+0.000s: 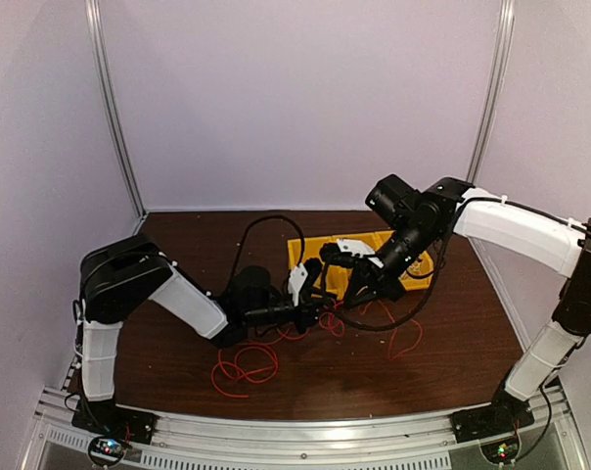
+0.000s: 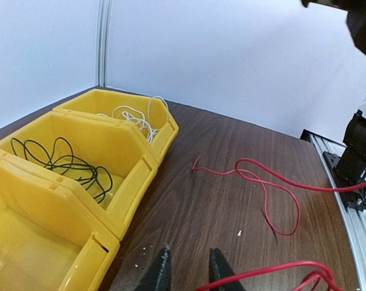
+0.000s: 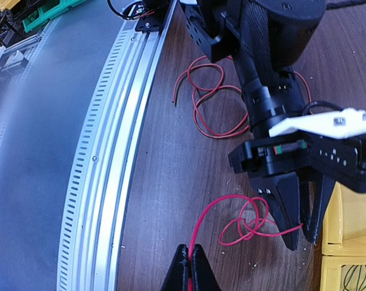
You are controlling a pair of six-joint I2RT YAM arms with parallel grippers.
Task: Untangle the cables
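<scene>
A red cable (image 1: pixel 245 370) lies in loose loops on the brown table, and part of it rises to the grippers. In the right wrist view, my right gripper is shut on a raised stretch of the red cable (image 3: pixel 202 213). My left gripper is open, a gap showing between its fingers. The red cable crosses close to its right fingertip; in the right wrist view this strand (image 3: pixel 286 231) reaches the left gripper's finger (image 3: pixel 287 203). Whether it lies inside the fingers is unclear. From above, both grippers almost meet and hide their tips.
A yellow bin (image 2: pixel 104 151) with three compartments stands behind the grippers. Its nearest compartment in the left wrist view looks empty; a black cable (image 2: pixel 68 160) and a white cable (image 2: pixel 137 121) lie in the others.
</scene>
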